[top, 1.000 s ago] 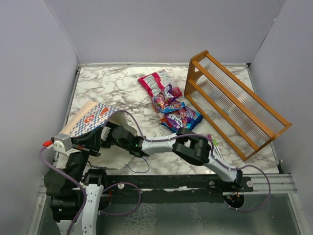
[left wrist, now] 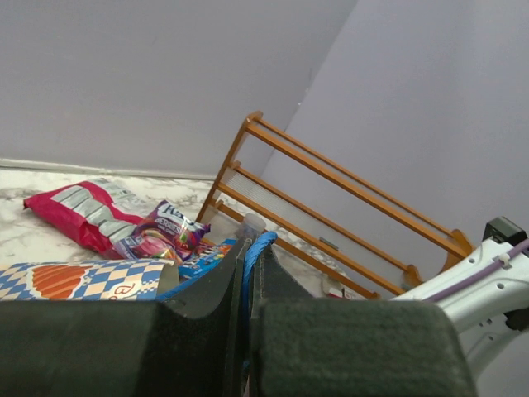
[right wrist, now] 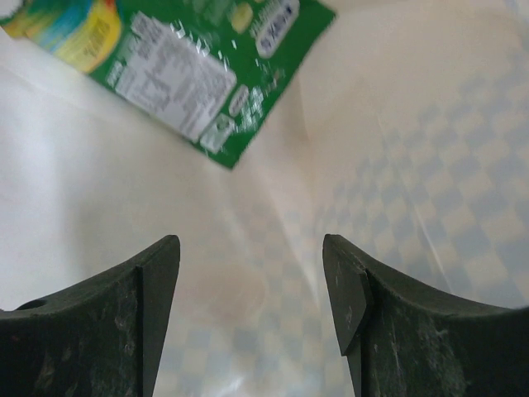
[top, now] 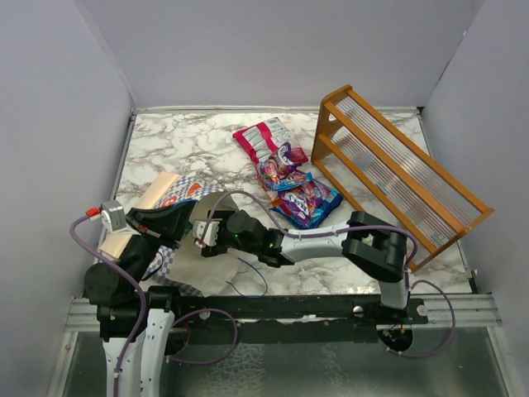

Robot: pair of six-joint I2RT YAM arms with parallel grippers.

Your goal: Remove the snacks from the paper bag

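Note:
The paper bag (top: 201, 269), pale with a blue check pattern, lies on its side at the left of the table. Its blue cord handle (left wrist: 258, 250) runs between the closed fingers of my left gripper. At the bag's mouth stands my right gripper (top: 212, 231). In the right wrist view its black fingers (right wrist: 147, 285) are apart, with nothing between them. A green packet (right wrist: 186, 70) lies deeper inside the bag, clear of those fingertips. Outside are a pink packet (top: 264, 137), a purple berry packet (top: 283, 160) and a purple-blue packet (top: 309, 203).
A tilted wooden rack (top: 397, 169) takes up the right side. The packets lie close by its left end. Bare marble (top: 178, 141) shows at the back left, and grey walls enclose the table.
Both grippers have moved to the right, the left one also away from the front edge. The bag's mouth has shifted right with them. The packets outside have not moved.

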